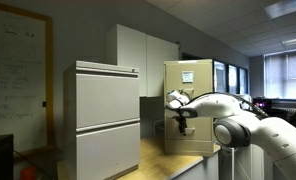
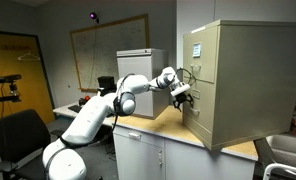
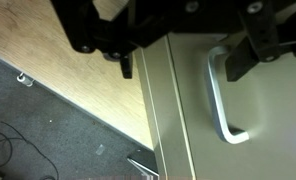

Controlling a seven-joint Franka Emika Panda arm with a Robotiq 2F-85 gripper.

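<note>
A tan filing cabinet (image 2: 243, 80) stands on the wooden counter, its drawer fronts facing the arm. My gripper (image 2: 180, 101) is close to that front, around the middle drawers; the cabinet front (image 1: 198, 141) is behind it in the first exterior view. In the wrist view the gripper is open, its dark fingers (image 3: 126, 66) wide apart. A silvery drawer handle (image 3: 219, 98) shows between them, nearer the right-hand finger. Whether that finger touches the handle I cannot tell.
A grey cabinet (image 1: 107, 117) shares the counter, with bare wood (image 1: 160, 164) between the two. White cupboards (image 1: 146, 52) hang behind. Below the counter edge lies dark carpet with cables (image 3: 28, 140). A sink (image 2: 288, 152) is at the right.
</note>
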